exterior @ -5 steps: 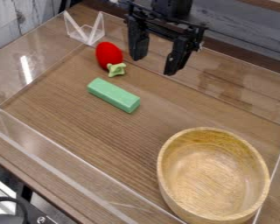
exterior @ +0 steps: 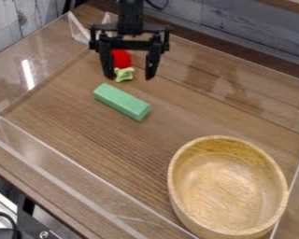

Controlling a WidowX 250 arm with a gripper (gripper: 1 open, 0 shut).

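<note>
My dark gripper (exterior: 130,53) hangs at the top centre of the camera view, open, its fingers spread and pointing down. Behind and below it lie a red object (exterior: 120,59), partly covered by the gripper, and a small pale green piece (exterior: 124,75). A green rectangular block (exterior: 122,102) lies on the wooden surface below the gripper, apart from it.
A large beige round bowl (exterior: 227,187) fills the lower right. The wooden table (exterior: 90,159) is clear at left and right middle. Clear plastic items stand at the upper left, and a dark cable shows at the bottom left corner.
My gripper has moved left from the upper right toward the red object, and it now partly covers it. The objects on the table appear unmoved.
</note>
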